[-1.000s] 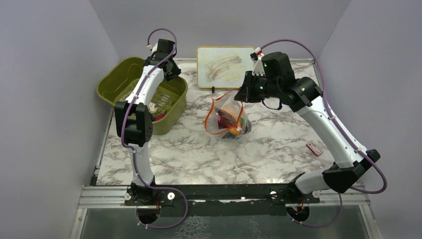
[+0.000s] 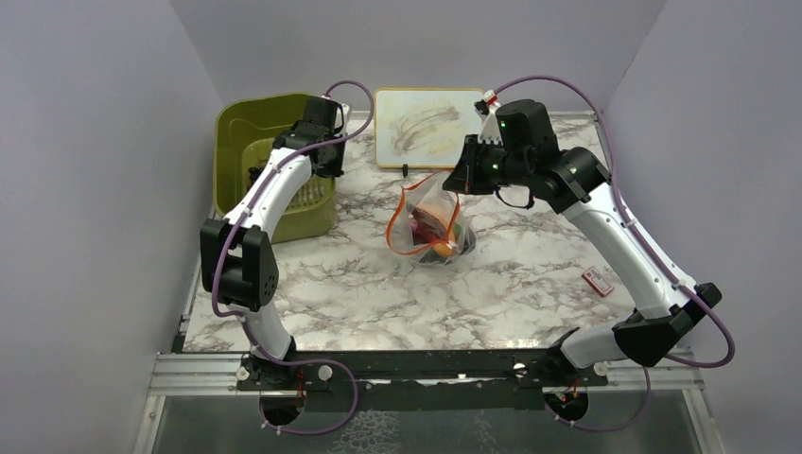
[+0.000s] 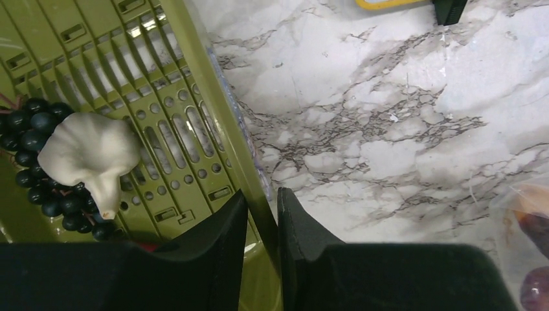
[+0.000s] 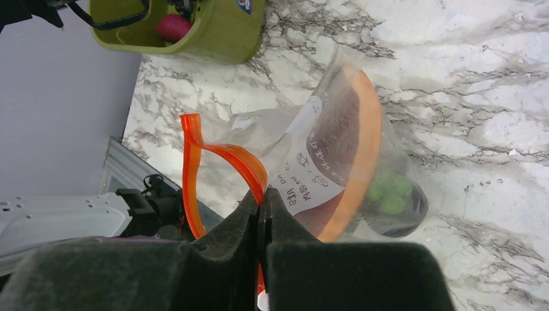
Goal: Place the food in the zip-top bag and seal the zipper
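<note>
The clear zip top bag (image 2: 430, 222) with an orange zipper stands near the table's middle, its mouth gaping, food inside it. My right gripper is shut on the orange edge of the bag (image 4: 246, 162) at one side of the mouth. At the left is a green basket (image 2: 312, 227); the left wrist view shows dark grapes (image 3: 32, 139) and a white garlic bulb (image 3: 90, 152) in it. A pink-red item (image 4: 173, 28) shows in the basket from the right wrist. My left gripper is shut on the basket's rim (image 3: 223, 110), one finger on each side.
A yellow-edged whiteboard (image 2: 428, 128) lies at the back of the table. A small red box (image 2: 598, 281) is at the right. The marble table (image 2: 397, 307) is bare in front of the bag.
My left gripper has pulled the basket's rim toward the front, and the basket has turned and shifted a little. The right arm has kept its place at the bag, which has barely moved.
</note>
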